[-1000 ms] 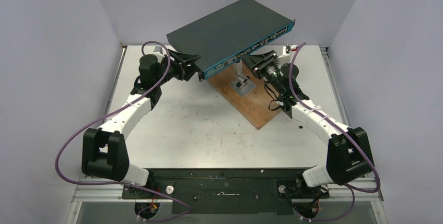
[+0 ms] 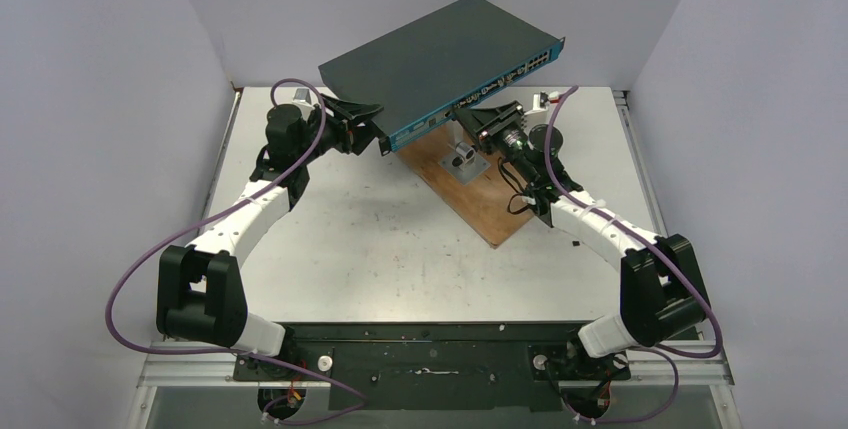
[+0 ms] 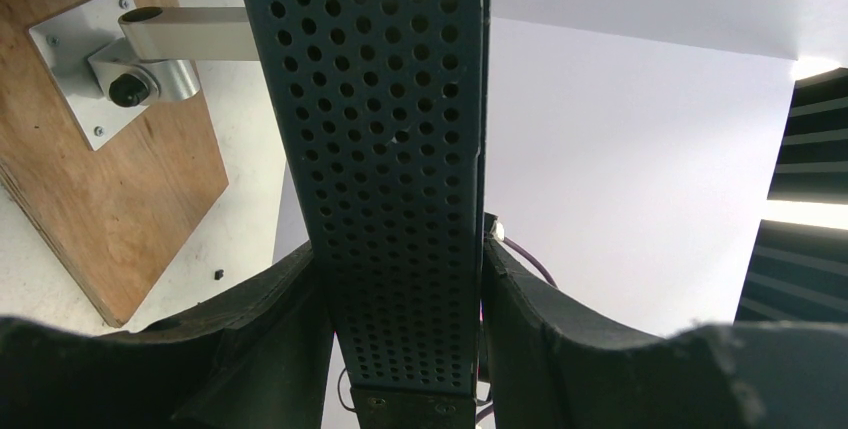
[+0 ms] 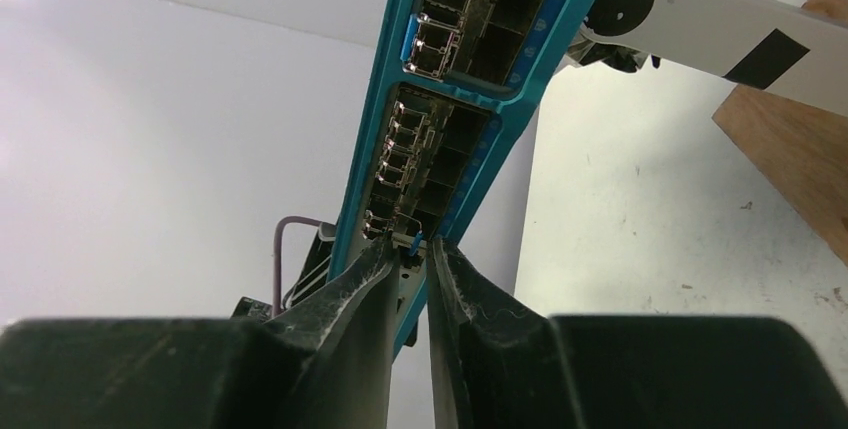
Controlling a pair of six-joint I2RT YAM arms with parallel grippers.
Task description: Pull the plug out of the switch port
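Observation:
A large dark network switch (image 2: 440,59) with a teal port front hangs tilted above the table. My left gripper (image 2: 372,121) is shut on its left end; the left wrist view shows the perforated side panel (image 3: 370,149) between the fingers. My right gripper (image 2: 462,119) is at the port row. In the right wrist view its fingertips (image 4: 440,261) sit close together at a lower port, around a small plug with a blue tab (image 4: 415,244); whether they grip it is unclear.
A metal stand (image 3: 200,34) on a plate rises from a wooden board (image 2: 480,209) under the switch. The front of the white table (image 2: 350,259) is clear. Walls stand on both sides and behind.
Over the last second my right arm has moved slightly left, bringing its gripper closer to the switch's front. The left arm and switch have not visibly moved.

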